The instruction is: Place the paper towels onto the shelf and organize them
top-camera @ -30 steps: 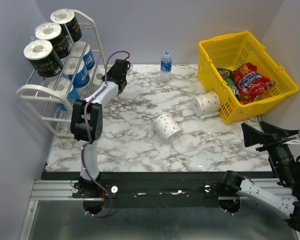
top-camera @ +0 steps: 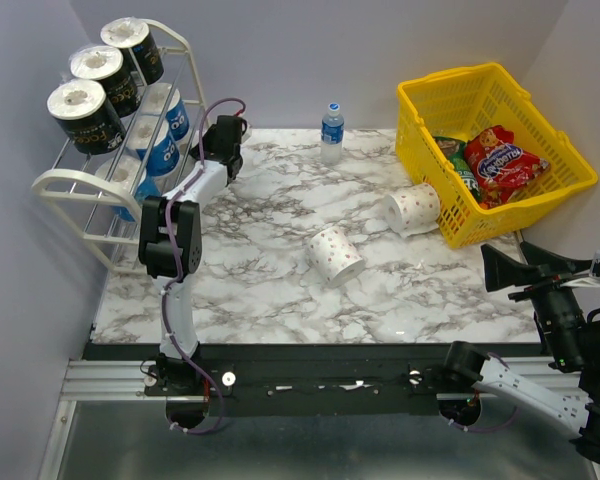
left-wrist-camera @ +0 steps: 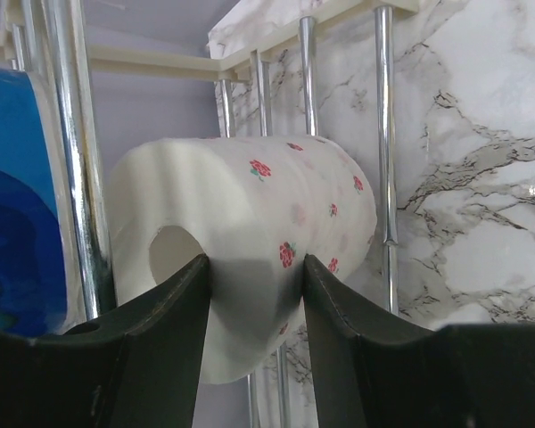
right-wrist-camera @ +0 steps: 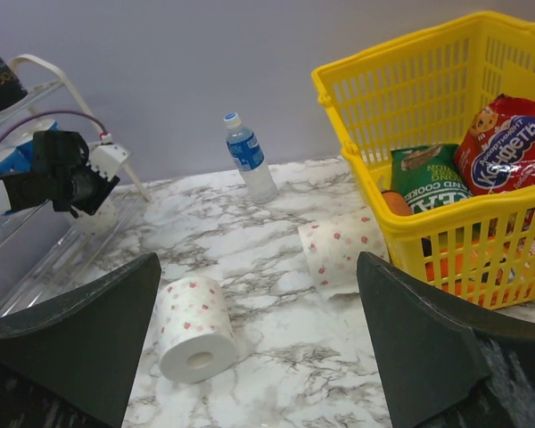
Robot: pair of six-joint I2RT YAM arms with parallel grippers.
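Note:
My left gripper is at the back end of the white rack (top-camera: 55, 185), around a floral paper towel roll (left-wrist-camera: 276, 196) lying among the lower shelf's bars. Its fingers are on either side of the roll's front; whether they grip it is unclear. Two more floral rolls, one (top-camera: 335, 256) mid-table and one (top-camera: 410, 210) by the basket, lie on their sides. My right gripper stands open and empty at the right. Black rolls (top-camera: 85, 115) fill the top shelf, blue-and-white rolls (top-camera: 160, 145) the one below.
A yellow basket (top-camera: 415, 100) with snack bags occupies the back right. A water bottle (top-camera: 332, 135) stands at the back centre. The front of the marble table is largely clear.
The loose rolls are unmoved.

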